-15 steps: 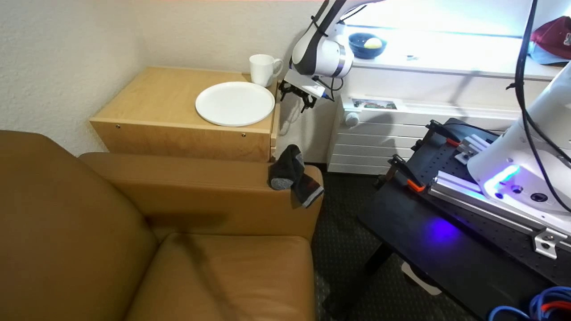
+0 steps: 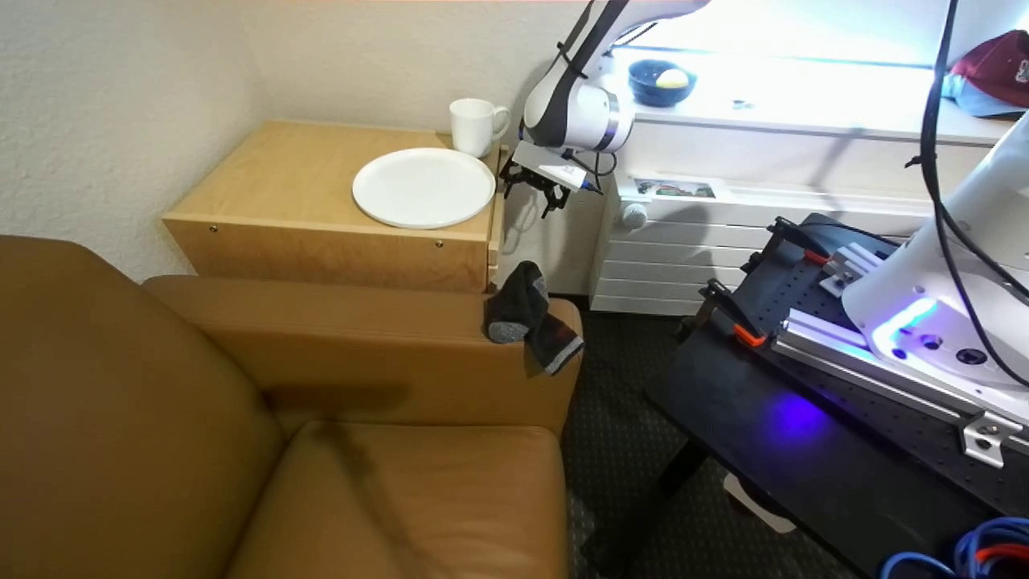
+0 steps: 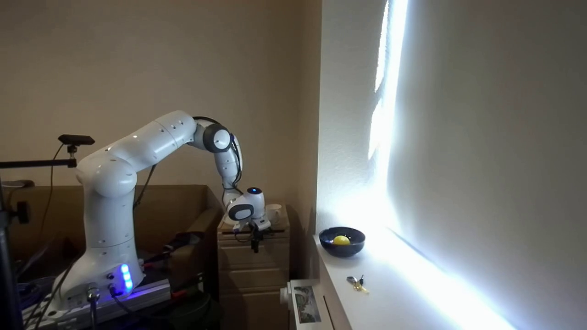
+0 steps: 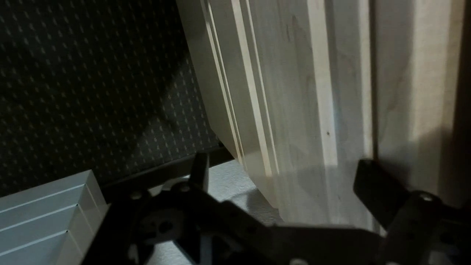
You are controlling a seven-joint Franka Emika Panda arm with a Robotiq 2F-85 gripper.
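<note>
My gripper [image 2: 531,194] hangs at the right-hand front edge of a wooden drawer cabinet [image 2: 289,159], a bit below its top. In the wrist view my gripper is open. Its dark fingers stand wide apart, with the drawer fronts [image 4: 293,115] behind the gap and nothing held. The right finger [image 4: 375,187] appears close to a drawer edge; whether it touches cannot be told. From the other side, my gripper [image 3: 256,244] shows in front of the upper drawers [image 3: 253,255].
A white plate [image 2: 424,188] and white mug [image 2: 473,127] stand on the cabinet. Dark socks [image 2: 526,314] lie on the brown sofa arm [image 2: 366,314]. Right of the gripper is a white radiator [image 2: 666,256]; a dark bowl [image 3: 342,249] with a yellow object sits on the windowsill [image 3: 379,291].
My gripper has moved slightly lower beside the cabinet, and its wrist has shifted a little with it. The plate, mug and socks have stayed where they were.
</note>
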